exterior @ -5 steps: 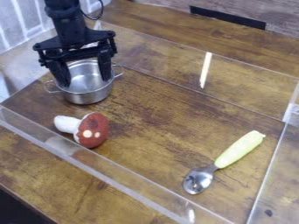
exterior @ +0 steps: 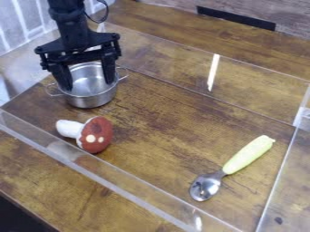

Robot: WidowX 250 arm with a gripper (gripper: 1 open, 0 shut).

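Observation:
My black gripper (exterior: 78,59) hangs at the upper left with its fingers spread open, over a small steel pot (exterior: 89,91) with wire side handles. Nothing visible is between the fingers. A red toy mushroom with white spots and a white stem (exterior: 94,134) lies on its side in front of the pot. A spoon with a pale yellow handle (exterior: 247,156) lies at the lower right, its steel bowl toward the front.
The wooden table (exterior: 164,154) is clear in the middle. Clear plastic strips or walls run along the left front and right side. A short white strip stands out at the upper right of centre.

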